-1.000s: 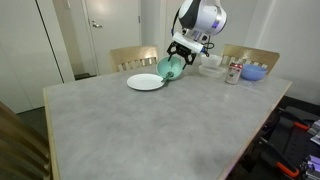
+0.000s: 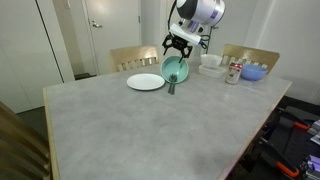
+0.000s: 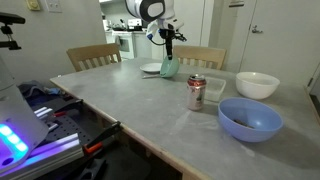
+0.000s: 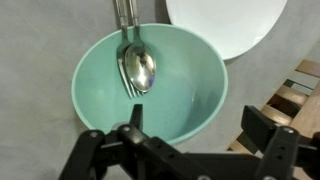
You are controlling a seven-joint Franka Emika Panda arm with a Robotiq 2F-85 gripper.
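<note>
A pale green bowl (image 4: 180, 85) fills the middle of the wrist view, with a fork (image 4: 127, 60) and a spoon (image 4: 141, 68) lying in it, their handles over its far rim. In exterior view 1 the bowl (image 2: 177, 66) looks tilted, its inside facing the camera, and the cutlery handles (image 2: 171, 88) stick out at its lower edge. My gripper is open, its fingers (image 4: 135, 135) spread wide at the bowl's near rim. Whether either finger touches the rim, I cannot tell. From exterior view 1, the gripper (image 2: 184, 48) shows at the bowl's upper edge.
Just beside the bowl lies a white plate (image 2: 145, 81). A can (image 3: 196, 92), a blue bowl (image 3: 250, 120), a white bowl (image 3: 257, 85) and a clear container (image 3: 214, 90) stand on the other side. Much of the table (image 2: 120, 125) is bare.
The cutlery handles have shifted right and slightly down in exterior view 1, and stick out farther below the bowl. The white plate has stayed put.
</note>
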